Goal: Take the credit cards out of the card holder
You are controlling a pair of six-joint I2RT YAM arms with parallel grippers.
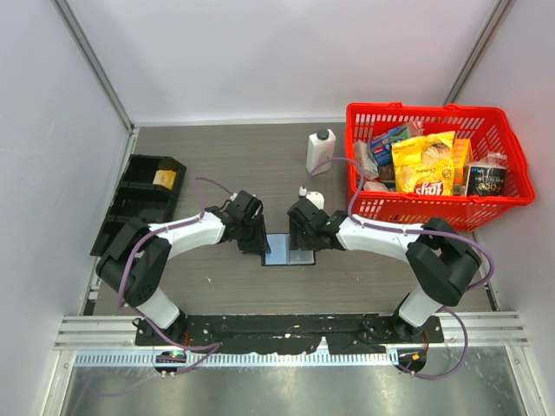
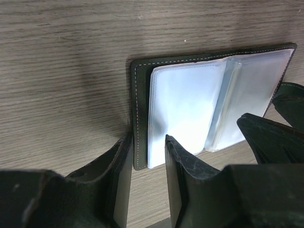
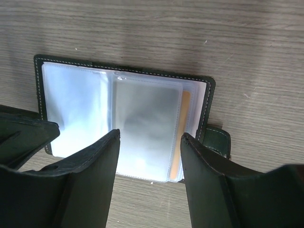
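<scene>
The card holder (image 1: 276,251) lies spread open on the table, its dark stitched cover framing clear sleeves. In the left wrist view a white sleeve page (image 2: 183,104) fills the holder's left half. My left gripper is part open at the holder's left border, one finger by the outer edge and the other over the page. In the right wrist view a tan card edge (image 3: 183,116) shows along the right sleeve stack (image 3: 146,111). My right gripper stands part open over that stack, nothing visibly gripped. Whether the fingertips touch the holder cannot be told.
A red basket (image 1: 434,211) full of packaged goods stands at the right rear, with a white bottle (image 1: 320,152) beside it. A black compartment tray (image 1: 139,189) is at the left. Bare table lies behind and in front of the holder.
</scene>
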